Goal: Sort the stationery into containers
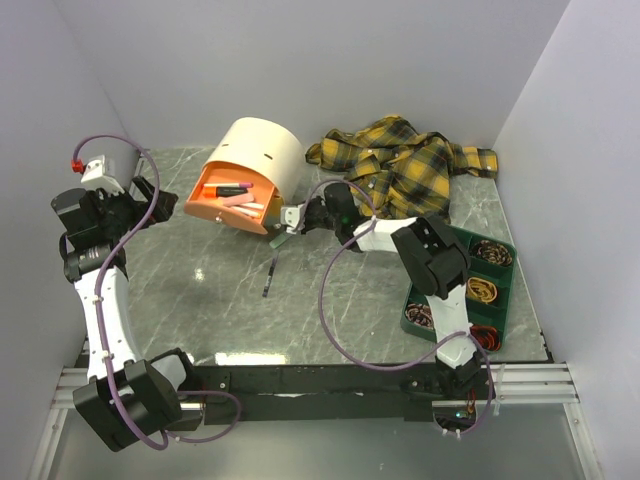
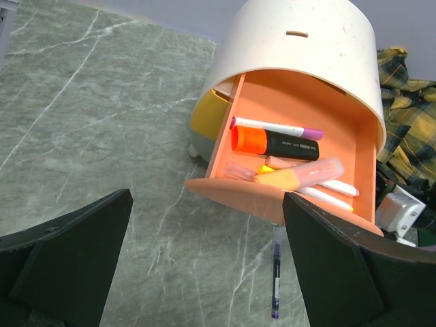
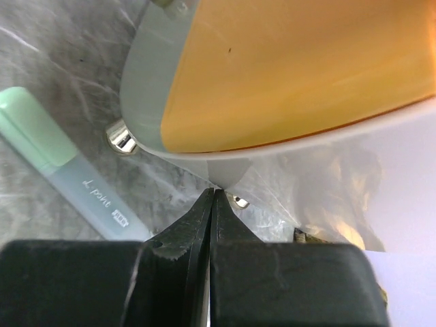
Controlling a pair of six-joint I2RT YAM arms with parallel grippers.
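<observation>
A green-capped highlighter [image 3: 75,163] lies on the table at the left of the right wrist view, close by the foot of the white-and-orange container [image 1: 262,148]. My right gripper is shut, its fingertips touching each other with nothing between them; the highlighter lies outside them. In the left wrist view the container's open orange drawer [image 2: 306,92] holds an orange-and-black marker [image 2: 276,143], a purple-ended pen [image 2: 276,127] and several other markers. A dark slim pen [image 2: 276,279] rests on the table before the drawer. My left gripper is open and empty, well left of the container.
A green divided tray [image 1: 510,275] with coiled cords stands at the right. A yellow-and-black plaid shirt [image 1: 405,165] is heaped behind the right arm. The front middle of the table [image 1: 210,300] is bare.
</observation>
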